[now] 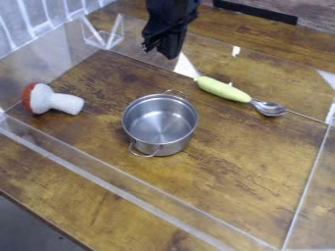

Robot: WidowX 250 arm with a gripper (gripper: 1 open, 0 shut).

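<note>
The dark gripper [167, 46] hangs high at the back centre, shut, with nothing visible between its fingers. A steel pot [160, 124] with wire handles sits in the middle of the wooden table. Behind it to the right lies a spoon [265, 107] with a pale yellow-green handle [222, 89]. At the left a white object with a red cap [51, 101], like a toy mushroom, lies on its side.
Clear plastic walls [309, 196] border the work area on the table [197, 206]. The front and right of the table inside them are bare. A pale brick wall stands beyond the back left corner.
</note>
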